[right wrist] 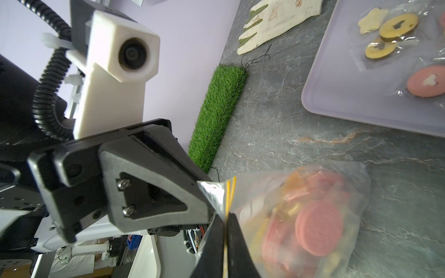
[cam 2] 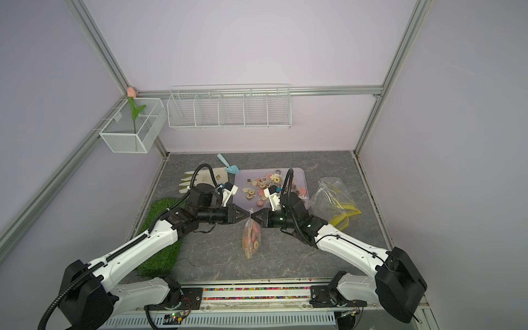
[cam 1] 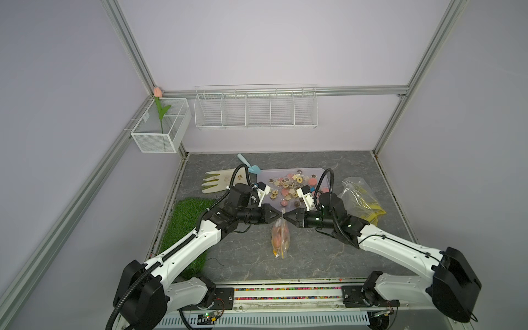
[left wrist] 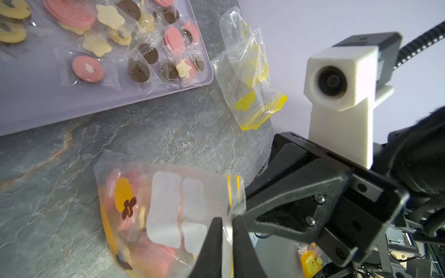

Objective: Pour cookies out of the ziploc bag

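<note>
A ziploc bag (cam 1: 280, 237) of wrapped pink and pale cookies hangs upright in front of the tray, between my two grippers. My right gripper is shut on its top edge near the yellow zip lines, and the film runs between the fingertips. From the opposite side my left gripper reaches the same edge. Its fingers (left wrist: 214, 245) stand slightly apart with the bag's rim in the narrow gap. Behind the bag, the lilac tray (cam 2: 239, 184) carries many wrapped cookies. Whether the bag's mouth is parted cannot be made out.
An empty-looking clear bag with yellow print (cam 1: 361, 197) lies right of the tray. To the left are a glove (cam 1: 217, 180), a blue scoop (cam 1: 253, 168) and a grass mat (cam 1: 184, 220). Grey table below the bag is clear.
</note>
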